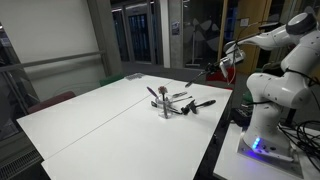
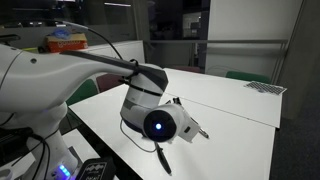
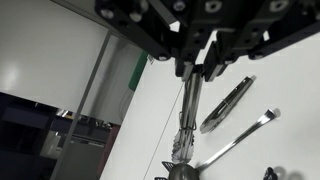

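In the wrist view my gripper is shut on the slim end of a long silver utensil (image 3: pixel 188 120). The utensil points away from the fingers; its exact kind is hard to tell. At the right side of exterior view 1, the gripper (image 1: pixel 228 68) appears small, above the far right part of the white table. In exterior view 2 the arm hides the gripper.
Several utensils lie on the table, among them a black-headed one (image 1: pixel 205 102) and a silver one (image 3: pixel 240 142). An upright item with a round brown top (image 1: pixel 163 91) stands among them. The table's left half is clear.
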